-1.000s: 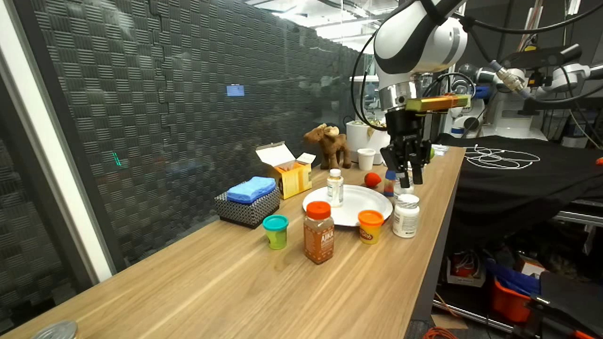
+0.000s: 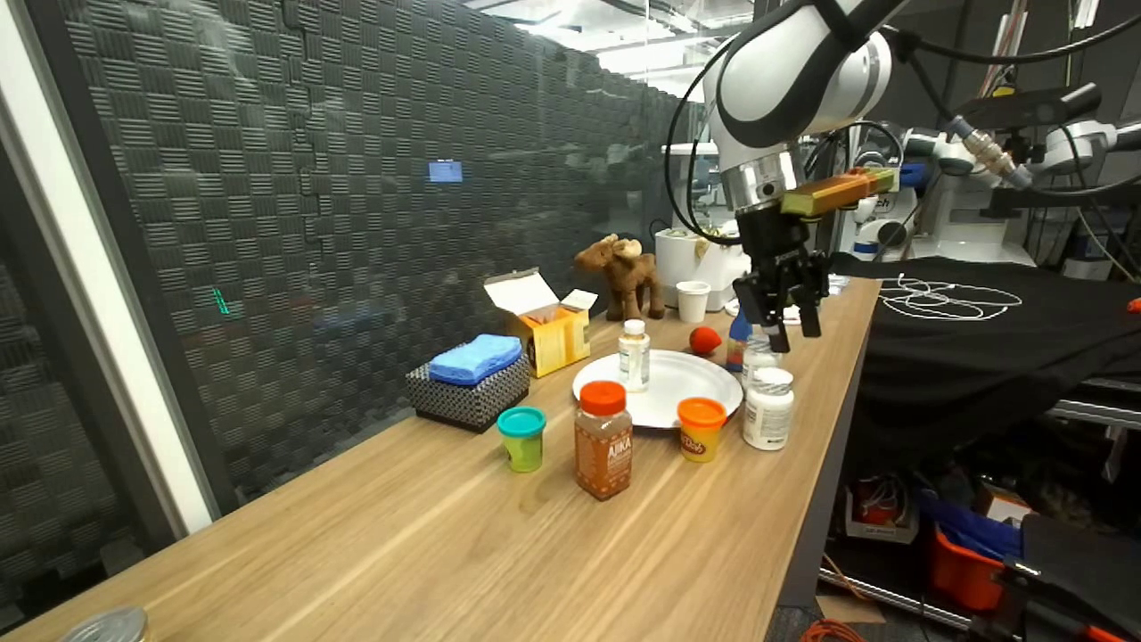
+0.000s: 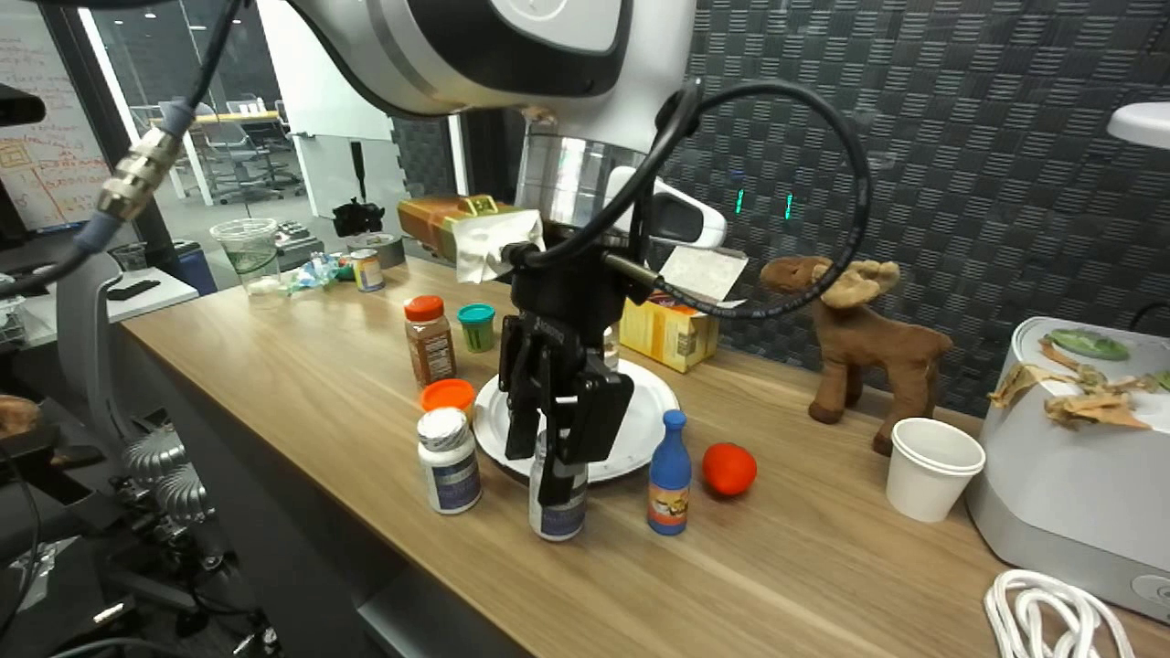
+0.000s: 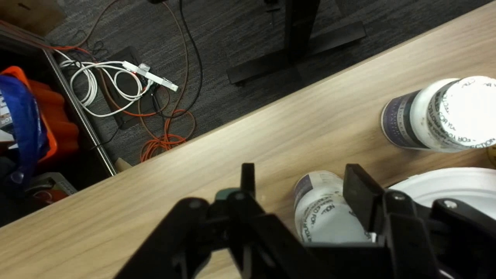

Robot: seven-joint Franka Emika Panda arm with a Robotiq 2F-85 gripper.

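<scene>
My gripper (image 2: pixel 796 333) hangs above the near side of the table with its fingers apart. A white bottle with a dark label (image 3: pixel 560 514) stands below it, partly hidden by the fingers in exterior view 2. In the wrist view this bottle (image 4: pixel 323 204) shows in the gap, closer to the right finger (image 4: pixel 360 195); whether they touch I cannot tell. A second white bottle (image 2: pixel 767 412) stands upright beside it, outside the fingers, also visible in the wrist view at the right. The white plate (image 2: pixel 701 374) lies behind, with a clear white-capped bottle (image 2: pixel 634 358) on it.
An orange-lidded tub (image 2: pixel 701 428), a red-capped spice jar (image 2: pixel 604 444) and a teal-lidded tub (image 2: pixel 521 440) stand around the plate. The blue bottle (image 3: pixel 669 482) and the red ball (image 3: pixel 729 470) sit close by the gripper. The table's front edge runs near; its left part is bare.
My gripper's fingers closed without catching the white bottle that now stands below them. The gripper has shifted slightly right in exterior view 1 and tilted, and its fingertips look farther apart. More of the blue bottle shows. The other table objects have stayed put.
</scene>
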